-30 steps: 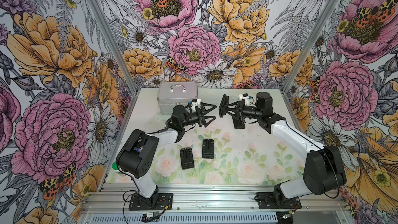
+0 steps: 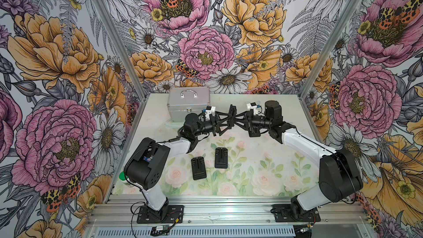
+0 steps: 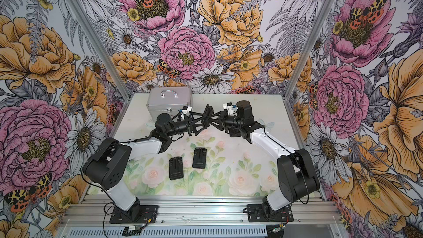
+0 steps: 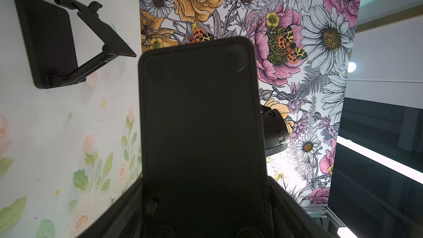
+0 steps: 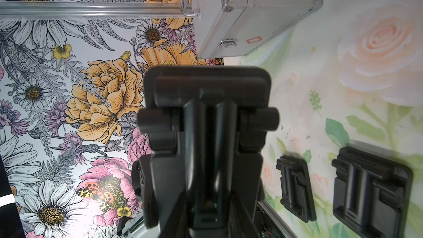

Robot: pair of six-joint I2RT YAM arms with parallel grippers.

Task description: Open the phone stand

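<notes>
A folded black phone stand [image 2: 231,113] hangs above the table between my two grippers. My right gripper [image 2: 237,117] is shut on it; in the right wrist view its fingers [image 5: 176,220] reach the lower part of the stand. From the left, my left gripper [image 2: 227,121] is at the stand, its fingers part open. The left wrist view has the smooth flat face of the stand [image 4: 200,127] filling the middle, with blurred fingers [image 4: 121,211] at both lower sides. The fingertips are hidden, so contact cannot be told.
Two folded stands, one [image 2: 198,168] left of the other [image 2: 221,157], lie on the table in front. An unfolded stand [image 4: 46,39] stands on the table beneath the right gripper. A silver case [image 2: 189,103] occupies the back left. The right side is clear.
Over the last second my right arm has moved left, bringing the stand to the left gripper, which has shifted slightly.
</notes>
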